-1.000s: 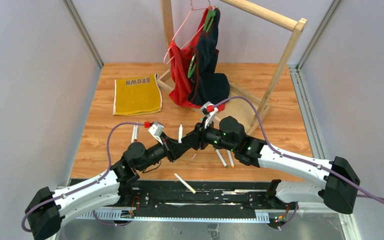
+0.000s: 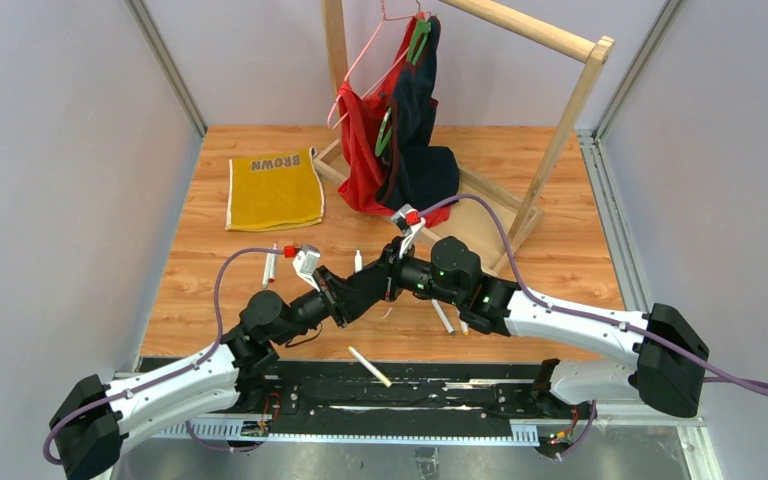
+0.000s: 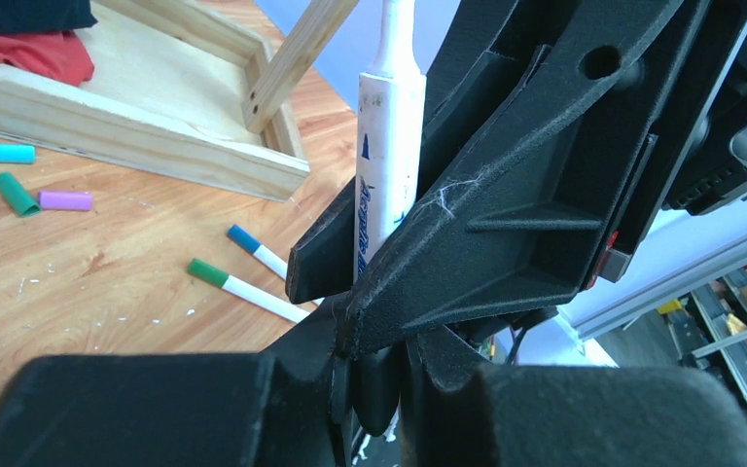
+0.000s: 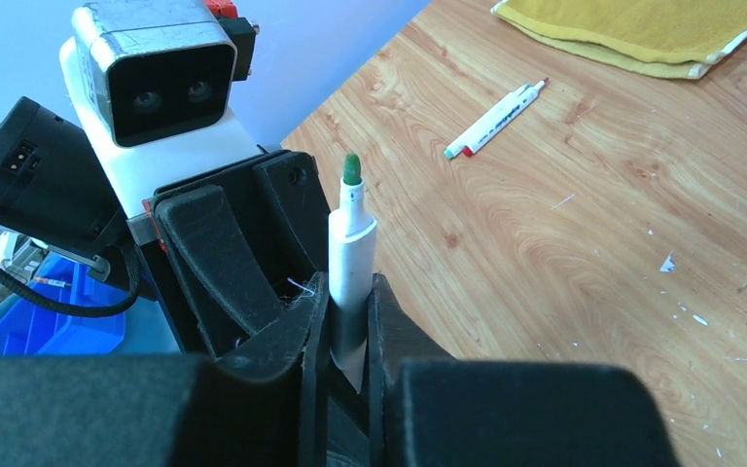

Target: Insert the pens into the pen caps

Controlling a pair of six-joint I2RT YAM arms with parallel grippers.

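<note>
An uncapped white pen (image 4: 352, 255) stands upright with its green tip up in the right wrist view. My right gripper is shut on its barrel. In the left wrist view the same pen (image 3: 389, 146) runs down in line with my left gripper, also shut on it lower down, though the right gripper's fingers (image 3: 506, 195) cover most of that hold. From above, both grippers meet over the table's middle. Loose caps lie on the table: a teal cap (image 3: 5, 153), a green cap (image 3: 16, 194) and a purple cap (image 3: 65, 200).
Two pens (image 4: 496, 119) lie side by side near the yellow cloth (image 2: 275, 190). Two more, a blue-ended pen (image 3: 258, 251) and a green-ended pen (image 3: 243, 289), lie near the wooden rack (image 3: 136, 146). Another pen (image 2: 370, 366) rests at the front edge.
The right gripper has moved left, up against the left gripper and the pen. The pen's visible top has shifted slightly. The left arm has barely moved.
</note>
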